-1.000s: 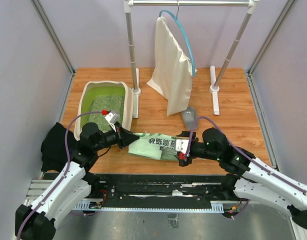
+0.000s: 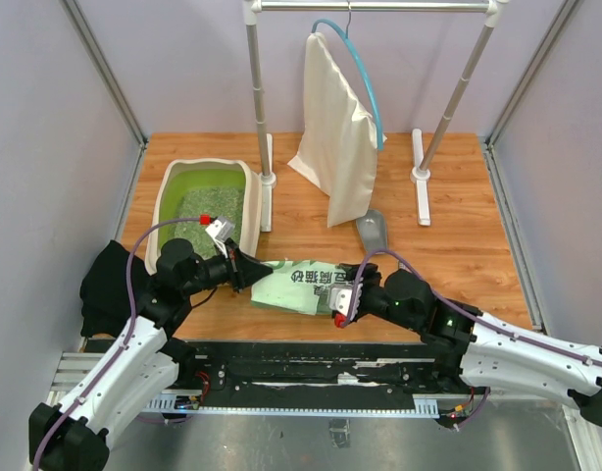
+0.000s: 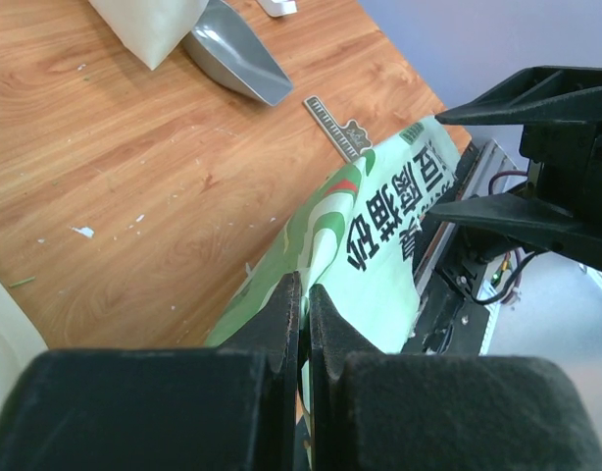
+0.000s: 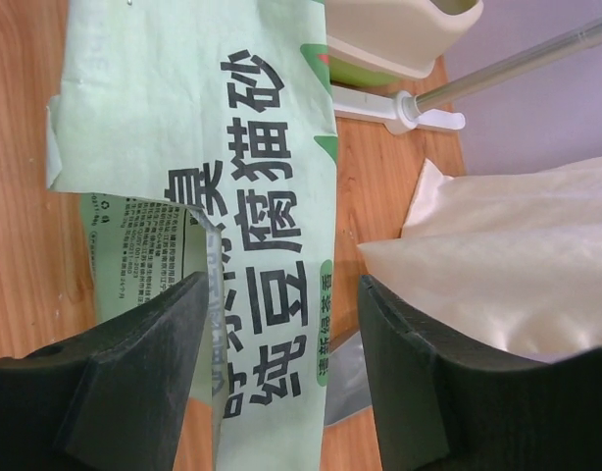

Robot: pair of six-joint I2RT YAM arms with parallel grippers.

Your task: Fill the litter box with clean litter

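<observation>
The pale green litter bag (image 2: 299,285) with dark lettering stretches between my two grippers, just above the wooden floor. My left gripper is shut on one end of it, pinching a gathered fold. At the opposite end my right gripper stands open, the lettered side of the bag showing between its spread fingers. In the left wrist view, the upper right finger (image 3: 546,106) lies close to the bag's corner; contact there is unclear. The litter box (image 2: 253,210), cream-rimmed and green inside, sits at the left with green litter (image 2: 208,201) in it.
A grey scoop (image 2: 373,232) lies behind the bag, near a cream cloth (image 2: 338,128) hanging from a rack. The rack's white feet (image 2: 423,186) stand on the floor. Bare wood (image 2: 468,235) stretches to the right. A black cloth (image 2: 105,294) lies far left.
My right gripper has shifted left and turned at the bag's right end. The left arm and the litter box look unmoved.
</observation>
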